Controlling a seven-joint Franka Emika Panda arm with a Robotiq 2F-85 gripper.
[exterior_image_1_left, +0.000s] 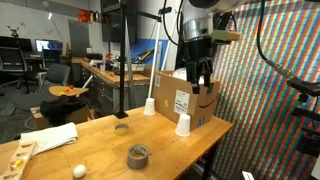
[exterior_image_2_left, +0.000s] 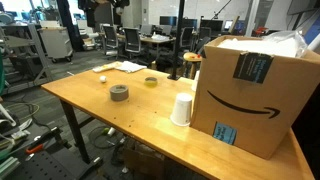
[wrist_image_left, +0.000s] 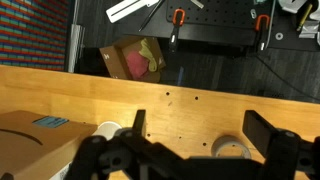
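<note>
My gripper (exterior_image_1_left: 203, 78) hangs above the right part of the wooden table. In the wrist view its two dark fingers (wrist_image_left: 138, 124) stand wide apart at the lower edge, so the gripper is open, with nothing visible held between them. A grey tape roll (wrist_image_left: 230, 147) lies below, near the right finger; exterior view 1 has the same tape roll (exterior_image_1_left: 138, 156) at the front. One white cup (exterior_image_1_left: 183, 125) stands close to the cardboard box, and another white cup (exterior_image_1_left: 150, 106) is farther back. A smaller yellowish roll (exterior_image_1_left: 121, 129) and a white ball (exterior_image_1_left: 79, 171) rest on the tabletop.
The large cardboard box (exterior_image_2_left: 240, 100), with white plastic on top, takes up one end of the table (exterior_image_2_left: 150, 125). A white cloth (exterior_image_1_left: 48, 138) and a tray (exterior_image_1_left: 17, 160) lie at the other end. On the floor is a small open box (wrist_image_left: 137, 62).
</note>
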